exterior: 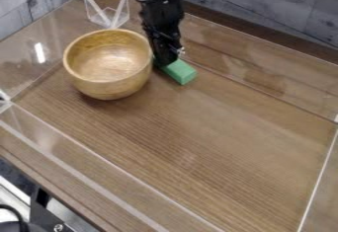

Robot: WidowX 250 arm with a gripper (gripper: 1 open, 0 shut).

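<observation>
A wooden bowl (106,66) sits at the upper left of the table. Against its right side lies a green block (177,72), its upper-left end partly hidden. My black gripper (164,54) reaches down from the top of the view to just beside the bowl's rim and the block's upper end. It is shut; I cannot make out anything between its fingers, which are small and dark here.
The wooden tabletop (199,157) is clear across the front and right. Clear plastic pieces stand at the back left near the arm. Raised edges bound the table at the back and right, with dark space at the lower left.
</observation>
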